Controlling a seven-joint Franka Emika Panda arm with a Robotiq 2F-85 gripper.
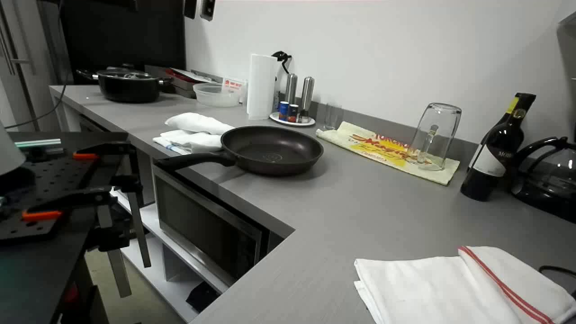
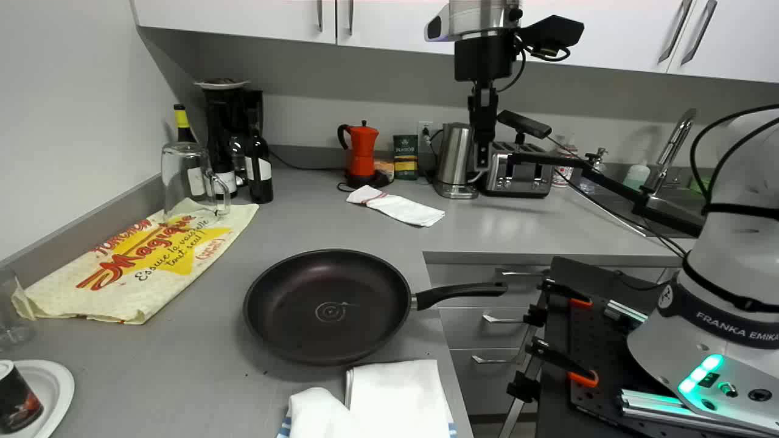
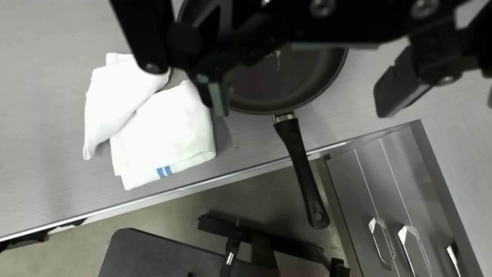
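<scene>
My gripper is open, its two fingers spread wide with nothing between them. In the wrist view it hangs over the black frying pan, whose handle juts past the counter edge. Exterior view 2 has the gripper high above the counter, pointing down and clear of everything. Only the fingertips show at the top of exterior view 1. The pan lies flat and empty. Beside it is a folded white towel with blue stripes, with a second white cloth crumpled against it.
A glass mug stands upside down on a yellow printed cloth by the wall. Wine bottles, a red moka pot, a kettle and a toaster line the back. Bare counter surrounds the red-striped towel.
</scene>
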